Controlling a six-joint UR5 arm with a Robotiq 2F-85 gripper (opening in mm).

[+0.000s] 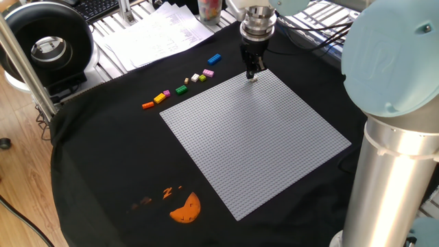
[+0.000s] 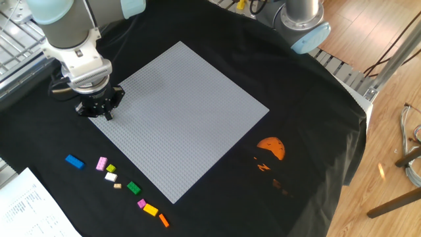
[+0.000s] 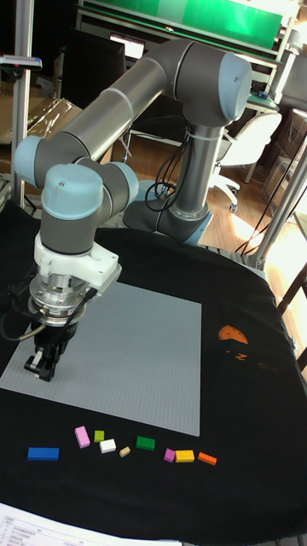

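Observation:
My gripper points down at a corner of the grey baseplate, close to its surface. A small pale bit shows at the fingertips in exterior view 1; whether it is a brick held between them is too small to tell. From the other side, the gripper covers that same corner. In exterior view 3 the dark fingers hang over the plate's near left part. Loose bricks lie in a rough row beside the plate: blue, pink, lime, white, tan, green, purple, yellow and orange.
The visible plate surface is bare away from my gripper. An orange print marks the black cloth, which is otherwise clear there. Paper sheets lie beyond the bricks. The arm's column stands beyond the plate's other side.

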